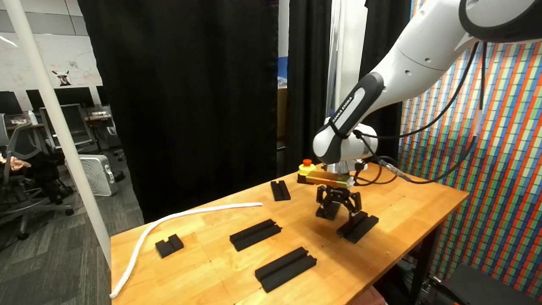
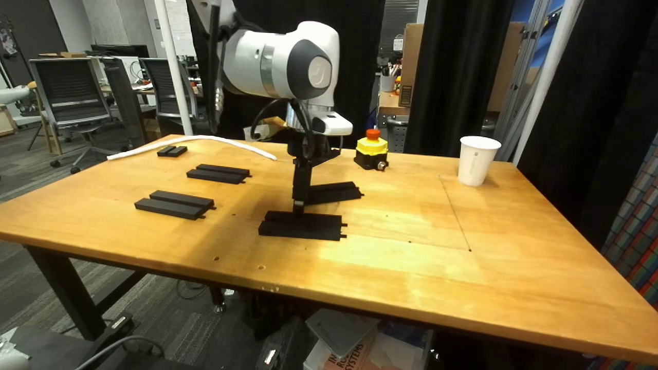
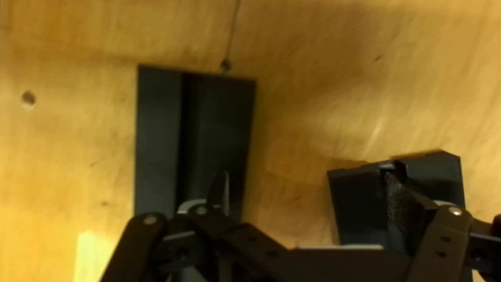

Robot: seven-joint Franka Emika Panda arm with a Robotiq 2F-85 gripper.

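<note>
My gripper stands open and points down at the right part of the table, its fingers spread wide. One finger is over a grooved black block (image 3: 159,141), the nearer one in exterior view 2. The other lies over the groove of a second black block (image 3: 432,176). From the side, a fingertip (image 2: 299,206) reaches down to the near block (image 2: 302,228), apparently at its groove; whether it touches cannot be told. The farther block (image 2: 333,192) lies just behind. Nothing shows held between the fingers.
Three long black blocks (image 1: 254,234) (image 1: 285,269) and one short one (image 1: 169,246) (image 1: 280,190) lie leftward. A white cord (image 1: 167,217) curves along the back left. An emergency stop (image 2: 371,150) and a paper cup (image 2: 476,161) stand behind; the table's right front is clear.
</note>
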